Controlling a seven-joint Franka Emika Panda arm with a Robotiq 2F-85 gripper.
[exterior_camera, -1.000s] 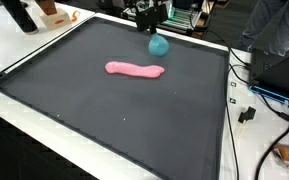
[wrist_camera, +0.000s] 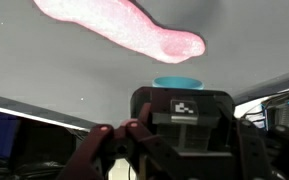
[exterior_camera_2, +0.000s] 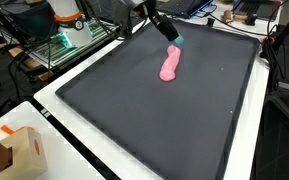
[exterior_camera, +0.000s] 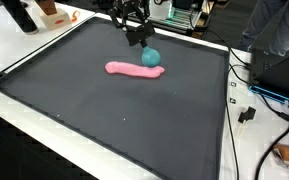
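Note:
A long pink toy-like piece (exterior_camera: pixel 134 69) lies on the dark grey board; it spans the upper part of the wrist view, with a rounded end (wrist_camera: pixel 182 45) at the right. My gripper (exterior_camera: pixel 144 46) is shut on a teal rounded object (exterior_camera: pixel 150 58), close to the pink piece's right end. In exterior view 2 the teal object (exterior_camera_2: pixel 178 41) shows just beyond the pink piece (exterior_camera_2: pixel 170 64). From the wrist only a blue strip (wrist_camera: pixel 176 83) of it shows past the dark fingers, which hide the rest. Whether it touches the board I cannot tell.
The dark board (exterior_camera: pixel 114 115) is bare in front of and to the left of the pink piece. Cables (exterior_camera: pixel 234 55) run along its right side. A white table edge (exterior_camera: pixel 84 146) borders the front. An orange-and-white item (exterior_camera: pixel 52 14) stands at the back left.
My gripper and the teal object have moved left and toward the camera of exterior view 1, nearer the pink piece. The pink piece has stayed put.

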